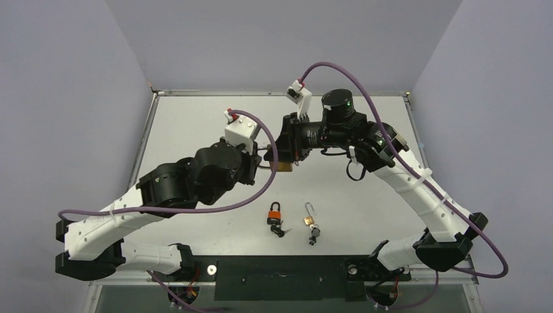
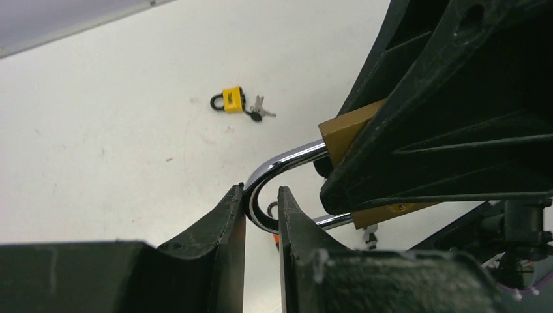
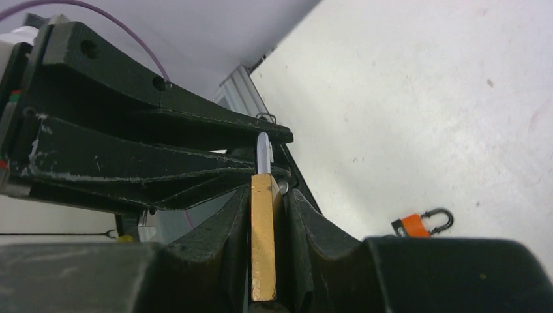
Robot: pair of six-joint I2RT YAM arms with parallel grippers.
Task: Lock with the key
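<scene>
A brass padlock [image 1: 282, 167] with a steel shackle [image 2: 287, 156] hangs in the air between both arms. My left gripper is shut on the curved end of the shackle. From the other side, the fingers of my right gripper straddle the padlock's brass body [image 3: 263, 238]. The right wrist view leaves unclear whether both of those fingers press on the body. No key shows in this padlock. Keys [image 1: 280, 231] lie with an orange padlock [image 1: 274, 214], and others [image 2: 261, 108] with a yellow padlock [image 2: 233, 100].
A small brass padlock [image 1: 309, 221] with a long shackle lies near the front, beside a grey key bunch [image 1: 314, 233]. White table [image 1: 195, 120] is bare at the back left and on the right. Both wrists are very close together.
</scene>
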